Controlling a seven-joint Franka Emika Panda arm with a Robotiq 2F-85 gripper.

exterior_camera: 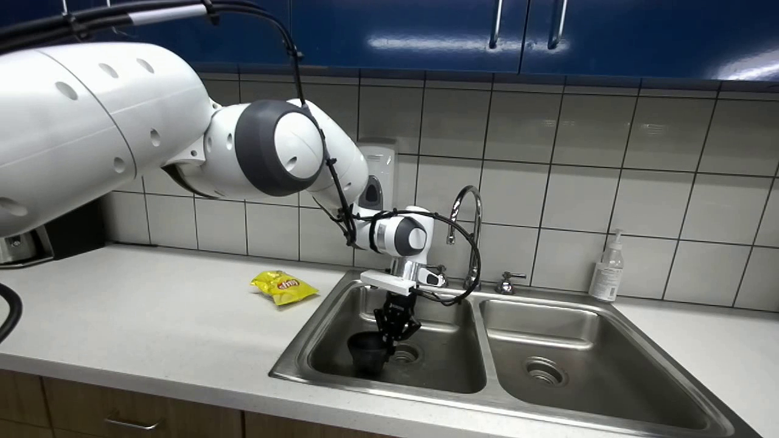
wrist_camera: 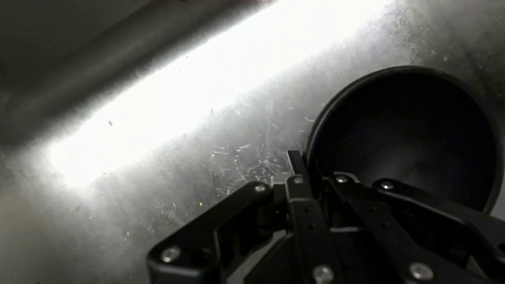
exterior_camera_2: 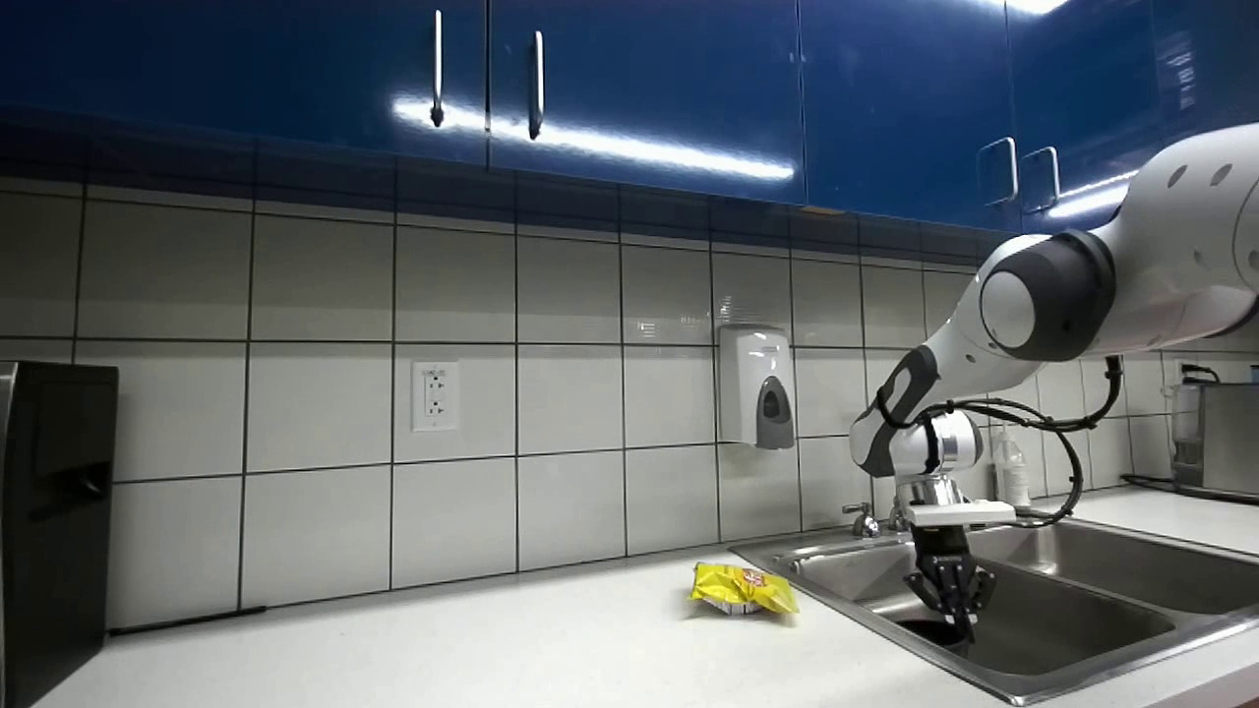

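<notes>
In the left basin of the steel sink [exterior_camera: 431, 379] is a round black cup or bowl [exterior_camera: 368, 351], its mouth facing up. My gripper [exterior_camera: 389, 346] reaches down beside it and is shut on its rim. From the wrist the black cup [wrist_camera: 402, 137] fills the right side, and it looks empty inside. One finger [wrist_camera: 296, 163] lies outside the rim; the other is partly lost against the dark wall. Exterior view 2 shows the gripper [exterior_camera_2: 962, 625] low in the basin, with most of the cup hidden by the sink's edge. Whether the cup's base touches the basin floor is hard to tell.
A yellow snack bag [exterior_camera: 283, 287] lies on the counter left of the sink. Behind the basins stand the faucet [exterior_camera: 475, 226] and its handles. A soap bottle [exterior_camera: 607, 270] is at the back right. The right basin [exterior_camera: 584, 358] is empty.
</notes>
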